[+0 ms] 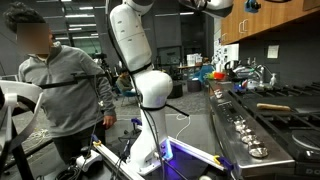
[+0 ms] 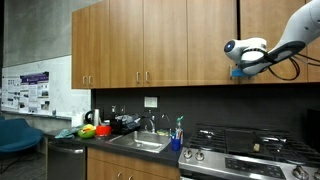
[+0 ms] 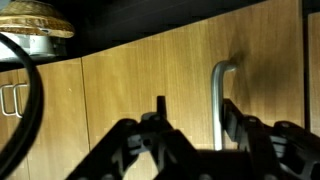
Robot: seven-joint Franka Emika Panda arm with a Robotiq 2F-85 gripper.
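Observation:
In the wrist view a wooden cabinet door (image 3: 125,75) fills most of the picture, with a metal bar handle (image 3: 217,95) fixed to it. My gripper is part open, its two dark fingers standing apart. The handle runs between them, close beside the right finger (image 3: 230,118); whether they touch I cannot tell. From the side, the gripper (image 2: 236,73) is up at the lower part of the wall cabinets (image 2: 215,40), and its fingers are too small to make out there.
Below the cabinets stand a stove (image 2: 235,163) and a sink (image 2: 150,142) with a blue utensil holder (image 2: 176,143). A neighbouring door has its own handle (image 3: 12,100). To the left of the robot's base stands a person (image 1: 65,90).

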